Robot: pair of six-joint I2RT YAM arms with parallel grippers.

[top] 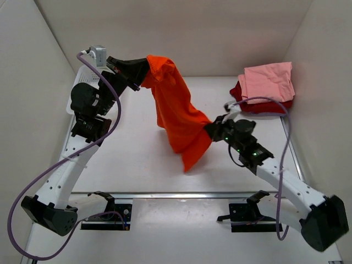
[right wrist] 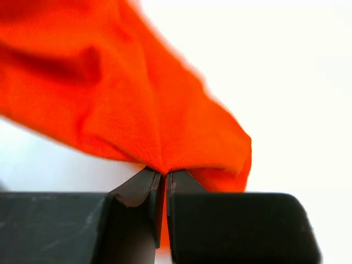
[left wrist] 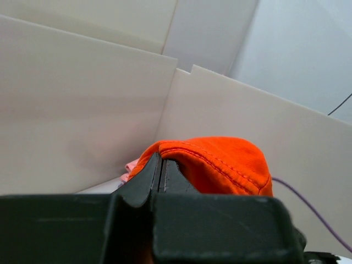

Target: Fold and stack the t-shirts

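Observation:
An orange t-shirt (top: 179,110) hangs between my two arms above the white table. High at the upper left, my left gripper (top: 147,70) is shut on one end; in its wrist view, the hemmed orange cloth (left wrist: 220,162) drapes over the shut fingers (left wrist: 144,179). Lower and to the right, my right gripper (top: 211,131) is shut on another part of the shirt. The right wrist view has the orange fabric (right wrist: 148,110) gathered to a pinch at the fingertips (right wrist: 184,180), with a flap hanging below. Pink and dark red folded shirts (top: 268,83) lie stacked at the back right.
A white basket (top: 83,77) stands at the back left, partly behind my left arm. Tall pale walls enclose the back and sides. Much of the table's middle (top: 129,159) is bare.

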